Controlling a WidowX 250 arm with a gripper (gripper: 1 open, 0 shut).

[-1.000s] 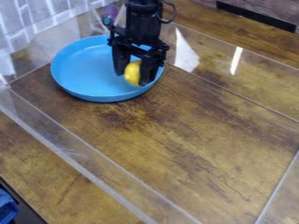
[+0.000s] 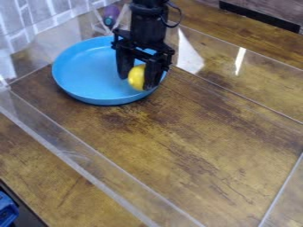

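My black gripper reaches down from the top centre into a round blue bowl on the wooden table. Its fingers are around a yellow object at the bowl's right side, shut on it as far as shows. The object's exact shape is partly hidden by the fingers.
Bare wood fills the middle and right of the table. Clear panels edge the left side. A small purple object stands behind the bowl, and a blue item lies at the bottom left corner.
The gripper has shifted very slightly, with the yellow object still between its fingers; little else differs.
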